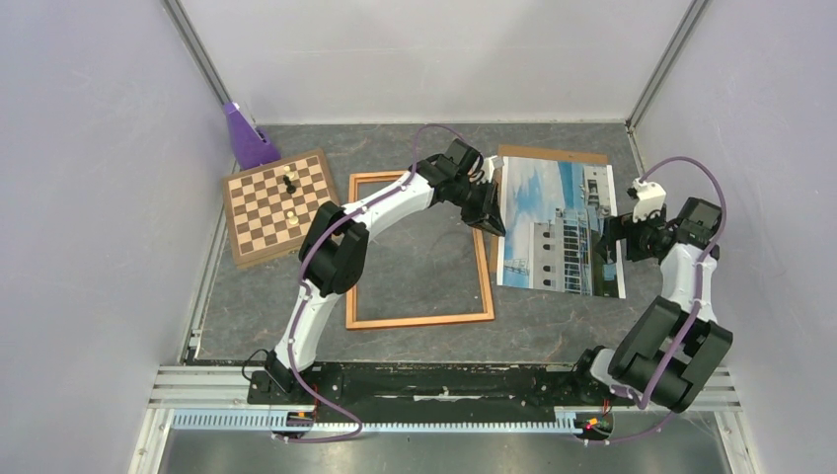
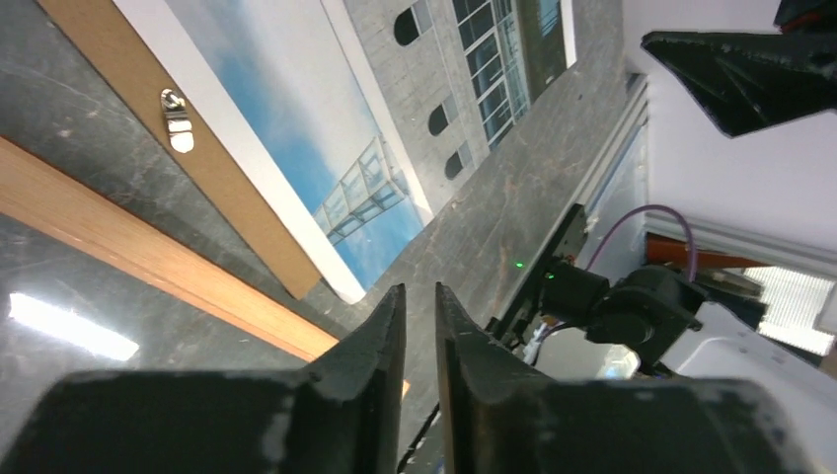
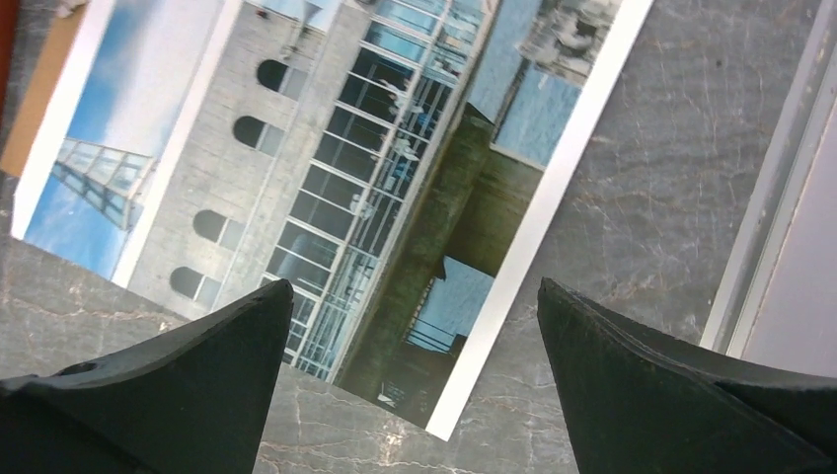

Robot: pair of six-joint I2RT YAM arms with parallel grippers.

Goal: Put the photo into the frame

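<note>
The photo (image 1: 553,222) lies flat over a brown backing board (image 1: 553,152), to the right of the empty wooden frame (image 1: 415,318). My left gripper (image 1: 489,222) is above the photo's left edge and the frame's right bar; in the left wrist view its fingertips (image 2: 395,306) are close together, nothing visible between them, and a metal clip (image 2: 178,123) shows on the board. My right gripper (image 1: 612,237) hovers at the photo's right side, its fingers wide apart over the white border (image 3: 513,267) in the right wrist view.
A chessboard (image 1: 252,222) with a few pieces and a purple object (image 1: 247,133) are at the left. The side wall (image 1: 730,128) is close to my right arm. Bare table shows in front of the photo.
</note>
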